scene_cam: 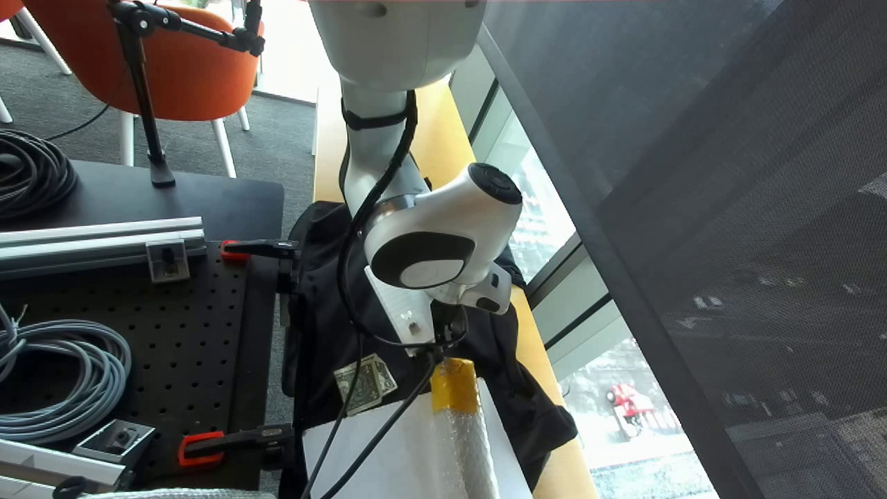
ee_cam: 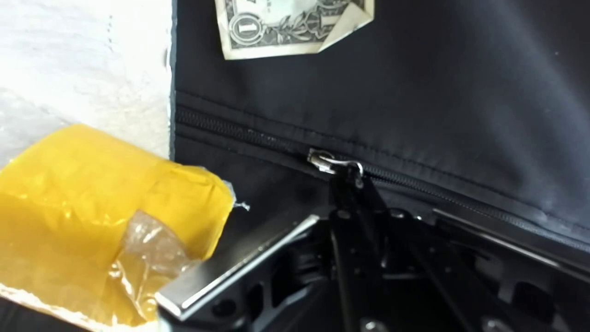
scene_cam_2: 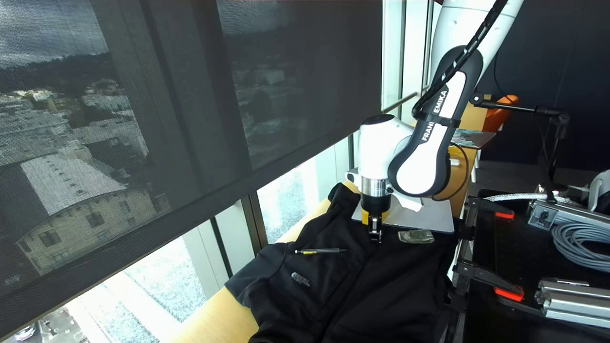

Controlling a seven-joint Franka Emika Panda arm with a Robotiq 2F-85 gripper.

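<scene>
A black jacket (scene_cam_2: 349, 286) lies spread out, its closed zipper line (ee_cam: 243, 132) running diagonally through the wrist view. On that line sits a silver zipper slider with its pull tab (ee_cam: 327, 161). My gripper is shut on the pull tab, whose end curls between the dark fingertips. In the second exterior view the gripper (scene_cam_2: 375, 233) points down at the jacket's upper end. The first exterior view hides the fingertips behind the arm and cables.
A folded dollar bill (ee_cam: 287, 25) lies on the jacket close to the zipper. A white board (scene_cam: 374, 436) covers the jacket's end, with a yellow-taped, plastic-wrapped roll (scene_cam: 454, 387) on it. A pen (scene_cam_2: 320, 250) rests on the cloth. Clamps (scene_cam_2: 509, 292) stand along the dark table's edge.
</scene>
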